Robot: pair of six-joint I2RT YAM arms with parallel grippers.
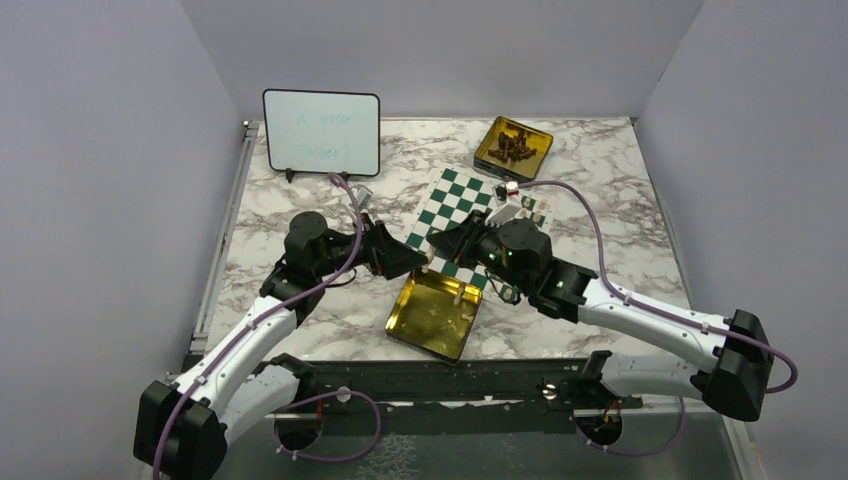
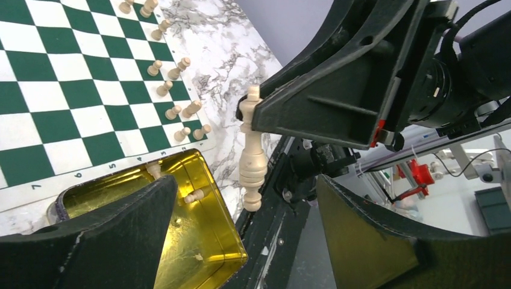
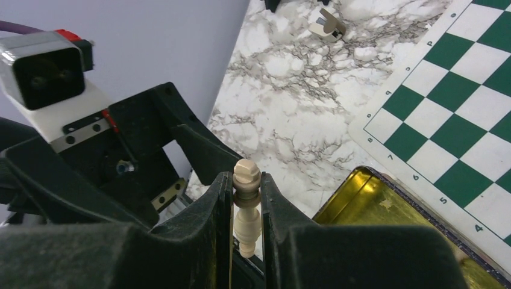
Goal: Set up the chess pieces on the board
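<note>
A tall pale chess piece (image 2: 252, 153) hangs upright in the air, with my right gripper shut on its upper part. My left gripper is open, and in its wrist view the piece appears between its two spread fingers, touching neither. In the top view both grippers meet above the near edge of the green-and-white board (image 1: 440, 205). Several pale pieces (image 2: 164, 88) stand along one side of the board. Below the grippers, the near gold tray (image 1: 425, 320) holds a few pale pieces, one being a small piece (image 2: 194, 196) lying on its side.
A second gold tray (image 1: 547, 150) with several dark brown pieces sits at the back. The whiteboard (image 1: 322, 130) stands at the back left. Bare marble table (image 1: 600, 220) lies to the right of the board. Both arms come close together over the near tray.
</note>
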